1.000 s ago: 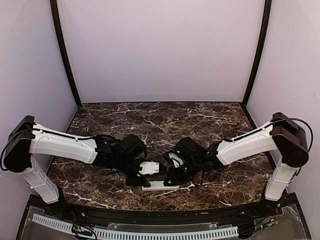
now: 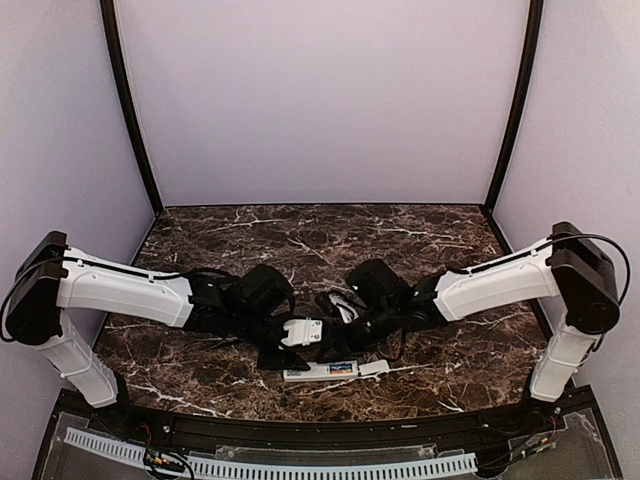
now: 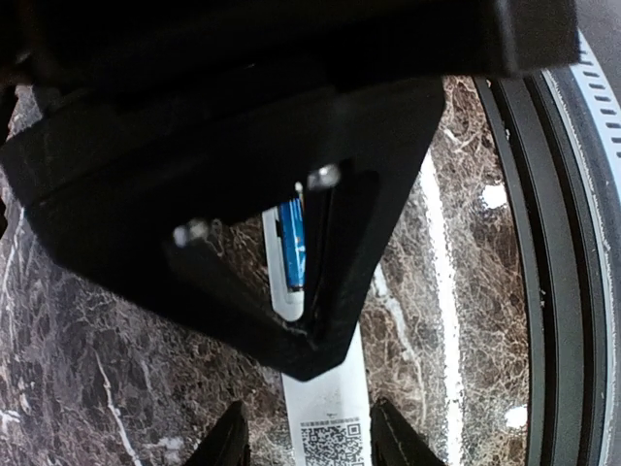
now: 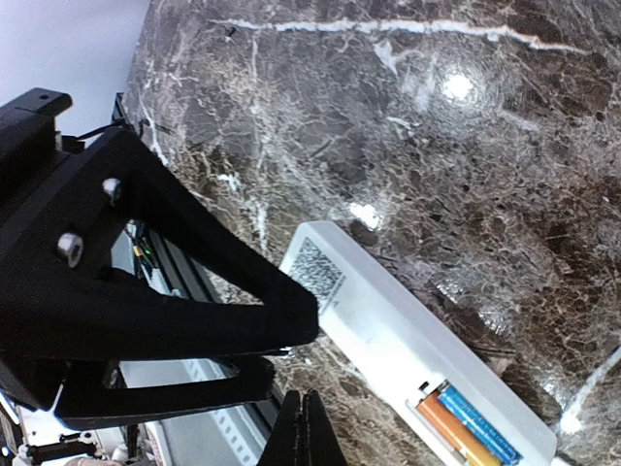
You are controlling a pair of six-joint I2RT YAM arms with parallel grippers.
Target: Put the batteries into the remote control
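The white remote point(image 2: 310, 372) lies near the front edge, a blue battery point(image 4: 475, 422) and an orange battery point(image 4: 451, 434) side by side in its compartment. My left gripper is shut on the remote's end with the printed code, seen low in the left wrist view. My right gripper is shut, nothing visible between its fingers, raised just above the remote near the compartment; its body hides part of the remote in the left wrist view. A white cover piece point(image 2: 374, 367) lies at the remote's right end.
The marble table point(image 2: 320, 240) is clear behind and beside the arms. The dark front rail point(image 2: 320, 425) and a slotted strip run close in front of the remote.
My right gripper has lifted up and away from the remote, uncovering the batteries and the white piece at the right end in the top view. The left arm is nearly still.
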